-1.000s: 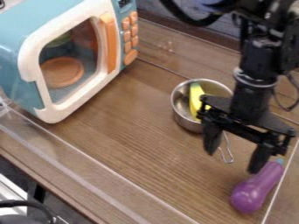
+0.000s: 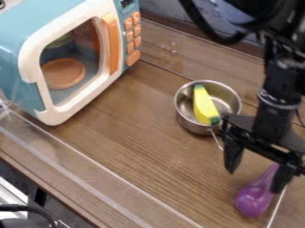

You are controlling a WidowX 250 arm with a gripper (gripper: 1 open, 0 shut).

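My black gripper [image 2: 255, 162] is open at the right, its fingers pointing down just above a purple eggplant [image 2: 254, 198] lying on the wooden table. A yellow banana-like item [image 2: 205, 101] sits in a steel pot [image 2: 187, 119], left of and behind the gripper.
A toy microwave [image 2: 25, 51] in blue and white, door opening showing a dish inside, stands at the back left. The middle and front of the table [image 2: 131, 169] are clear. A cable lies at the lower left corner.
Over the last second the gripper has shifted slightly, now a little to the right and blurred. The eggplant, pot and microwave look unmoved.
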